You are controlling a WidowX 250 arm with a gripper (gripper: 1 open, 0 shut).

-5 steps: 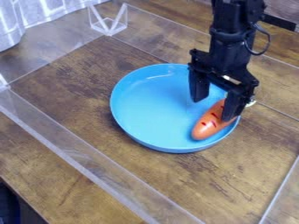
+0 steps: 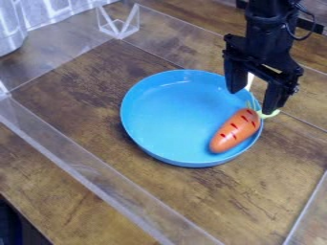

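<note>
A blue plate (image 2: 173,115) sits on the wooden table, and an orange toy carrot (image 2: 234,130) with dark marks lies in its right part, pointing diagonally. My black gripper (image 2: 262,84) hangs above the plate's upper right edge, open, its two fingers apart and above the carrot's upper end, not touching it as far as I can see. A pale green piece shows at the plate's right rim, by the carrot's top.
Wooden table (image 2: 76,96) is clear to the left and front of the plate. A clear plastic object (image 2: 118,26) stands at the back left. Clear plastic edges run along the left and lower right.
My gripper has risen up and to the right, away from over the carrot, uncovering more of it. The plate and carrot look about where they were.
</note>
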